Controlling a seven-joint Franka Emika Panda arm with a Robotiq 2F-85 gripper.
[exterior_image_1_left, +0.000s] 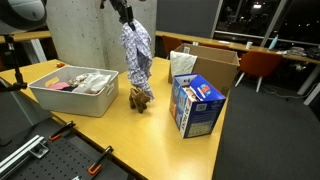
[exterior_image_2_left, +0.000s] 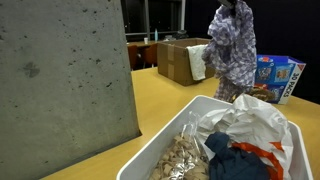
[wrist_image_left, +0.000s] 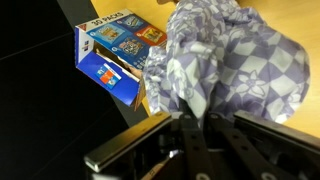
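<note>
A patterned cloth (exterior_image_1_left: 137, 52), white with purple-grey checks, hangs from my gripper (exterior_image_1_left: 128, 22) above the table. The gripper is shut on its upper part, and the cloth drops in long folds. In the wrist view the bunched cloth (wrist_image_left: 195, 75) runs out from between the fingers and spreads over the tabletop below. Exterior view 2 has the same cloth (exterior_image_2_left: 234, 48) hanging beyond the white bin, between it and the cardboard box.
A white bin (exterior_image_1_left: 75, 102) with bagged items and cloths stands at left. A small brown toy animal (exterior_image_1_left: 139, 99) is on the table near the cloth's lower end. The blue snack box (exterior_image_1_left: 200, 108) stands right; an open cardboard box (exterior_image_1_left: 205, 62) sits behind.
</note>
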